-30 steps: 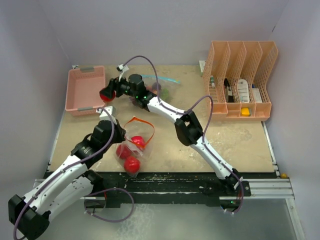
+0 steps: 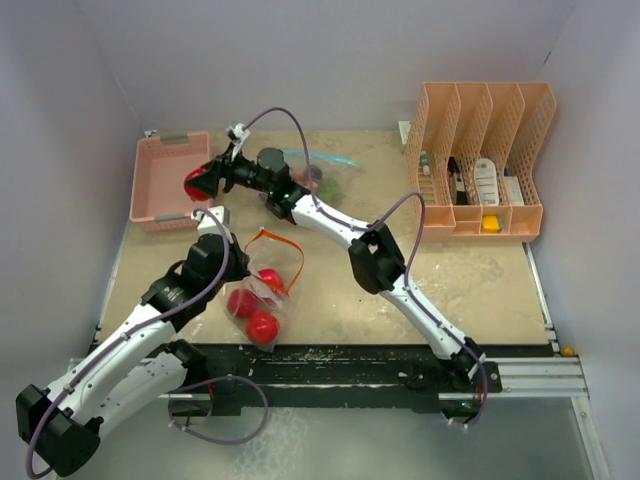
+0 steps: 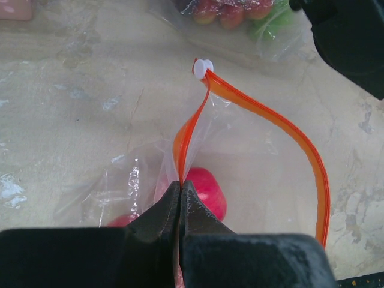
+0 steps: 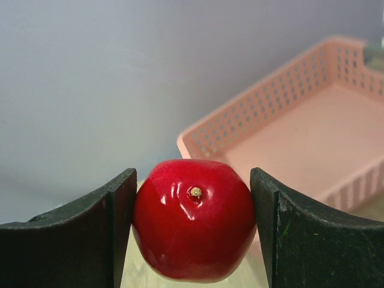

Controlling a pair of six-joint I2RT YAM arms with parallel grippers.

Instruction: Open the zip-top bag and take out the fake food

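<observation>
The clear zip top bag (image 2: 262, 310) lies open at front left, its orange zip rim (image 3: 273, 116) spread into a loop. Several red fake fruits (image 2: 263, 327) are inside it. My left gripper is shut on the bag's rim, the thin plastic running between its fingertips. A round red fake apple (image 4: 194, 219) sits between the fingers of my right gripper, both pads touching its sides. In the top view the right gripper (image 2: 198, 184) holds this apple near the right wall of the pink basket (image 2: 170, 180).
A second clear bag (image 2: 335, 172) of fake food with a blue zip lies behind the right forearm. An orange divided organizer (image 2: 480, 160) stands at back right. The pink basket looks empty. Right of the open bag, the table (image 2: 460, 290) is clear.
The right gripper has moved a little left with the apple, closer to the basket. The left gripper and the bag have shifted only slightly.
</observation>
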